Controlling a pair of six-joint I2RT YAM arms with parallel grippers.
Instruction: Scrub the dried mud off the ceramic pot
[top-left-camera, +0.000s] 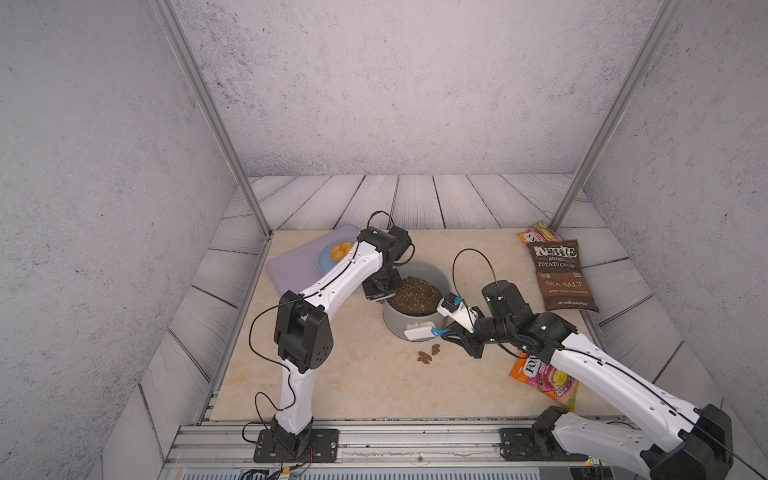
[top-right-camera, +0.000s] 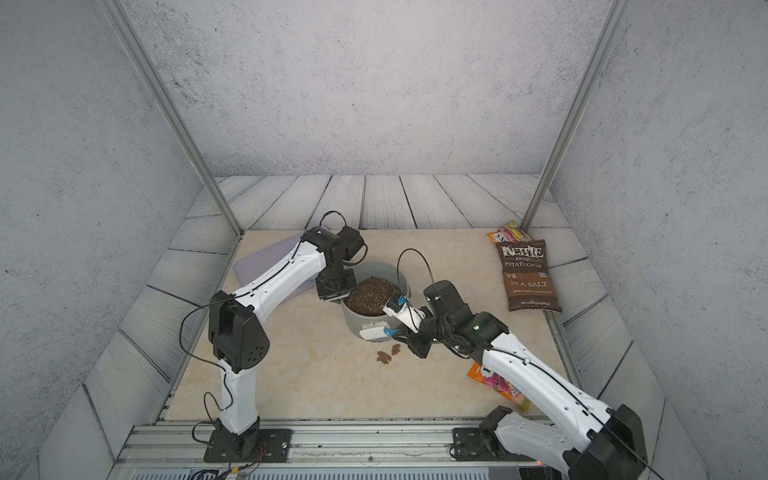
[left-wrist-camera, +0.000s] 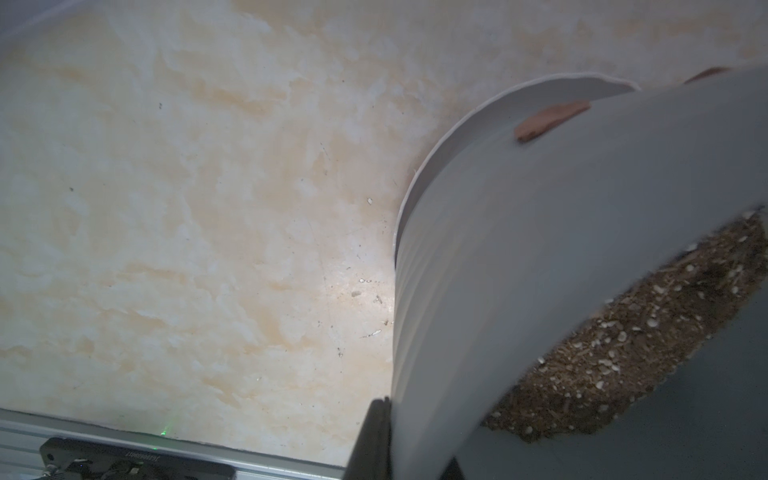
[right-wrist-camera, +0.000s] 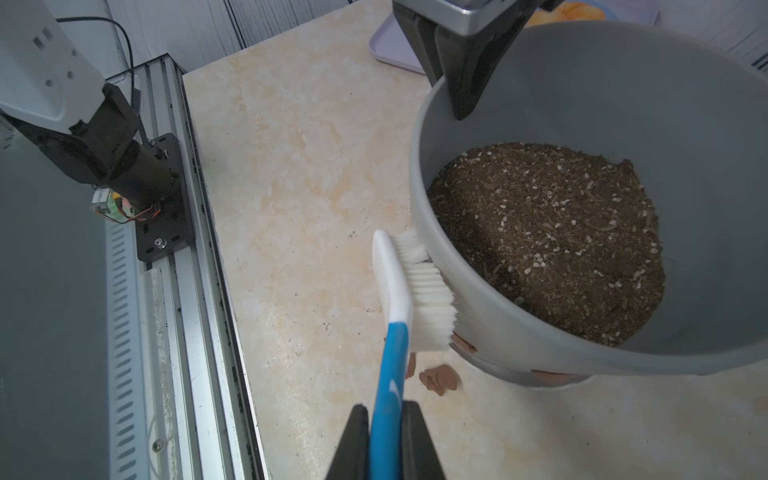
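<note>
The grey ceramic pot (top-left-camera: 429, 275), filled with dark soil (right-wrist-camera: 552, 224), stands near the middle of the table. My left gripper is shut on the pot's rim at its left side. In my right gripper, shut on its blue handle, is a scrub brush (right-wrist-camera: 392, 360) with a white head. Its white bristles lie against the pot's outer wall on the near side, in the right wrist view. A strip of brown mud (left-wrist-camera: 552, 121) shows low on the pot in the left wrist view. Flakes of mud (top-left-camera: 425, 357) lie on the table in front.
Left of the pot, a lavender board (top-left-camera: 297, 268) bears a blue plate (top-left-camera: 324, 260) with orange pieces. Snack bags, including a brown chip bag (top-left-camera: 563, 276), lie along the right edge. The table's front left is clear.
</note>
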